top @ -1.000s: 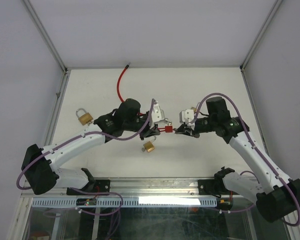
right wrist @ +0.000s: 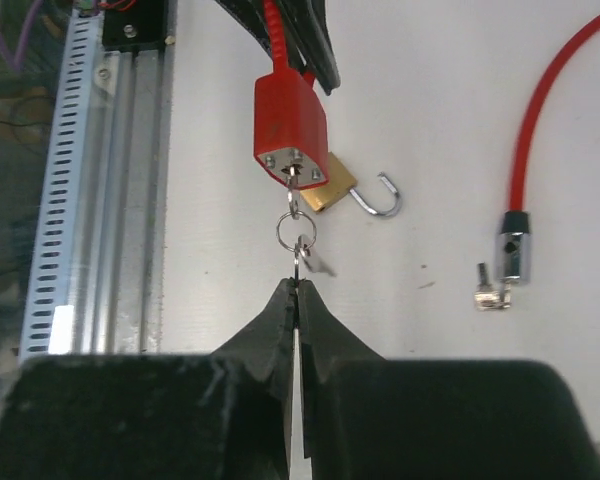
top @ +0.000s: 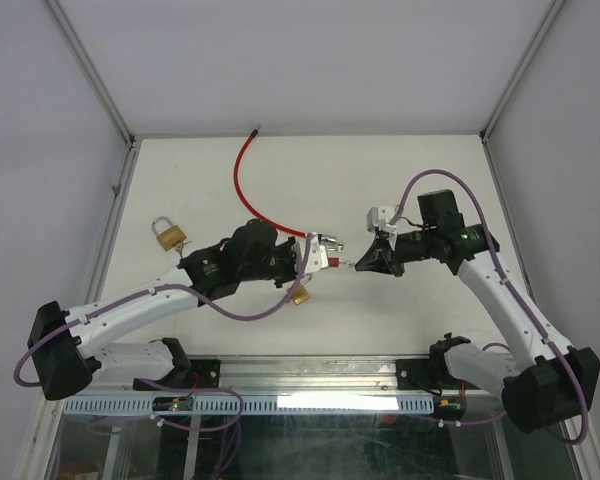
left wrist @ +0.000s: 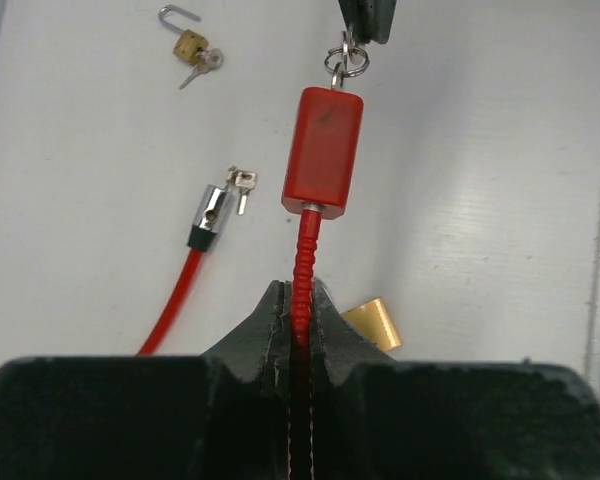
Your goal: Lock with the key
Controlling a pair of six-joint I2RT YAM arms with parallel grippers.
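Observation:
A red padlock (left wrist: 322,150) hangs in my left gripper, which is shut on its red cord-like shackle. A key (right wrist: 292,190) sits in the keyhole on the padlock's underside, joined to a ring (right wrist: 296,230). My right gripper is shut at the far end of the ring set; a thin metal piece shows at its fingertips. In the top view both grippers meet near the middle, left (top: 298,258) and right (top: 368,262), with the padlock between them.
A brass open padlock (right wrist: 320,180) lies below. A red cable lock (left wrist: 210,215) with keys (right wrist: 490,298) lies behind. Another brass padlock with keys (top: 170,235) is at the left. The white board is otherwise mostly clear.
My right arm has drawn slightly right and my left arm has shifted a little left and down; the red padlock remains between them.

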